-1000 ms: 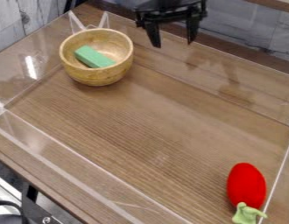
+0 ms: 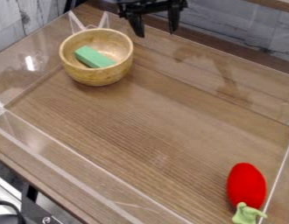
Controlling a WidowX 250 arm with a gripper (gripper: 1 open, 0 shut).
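Note:
My gripper (image 2: 155,25) hangs at the top centre, a dark shape cut off by the frame's edge, with its fingers apart and nothing seen between them. Below and to the left of it is a wooden bowl (image 2: 112,74) holding a green block (image 2: 95,56). A red object with a pale green top, perhaps a plush vegetable (image 2: 246,184), lies at the lower right of the table.
The wooden table (image 2: 147,131) is otherwise clear across its middle and right. A raised wooden edge (image 2: 258,35) runs along the back right. The table's edge drops away at the lower left.
My gripper has moved up and back, toward the top edge of the view. The bowl, the green block and the red object have not moved.

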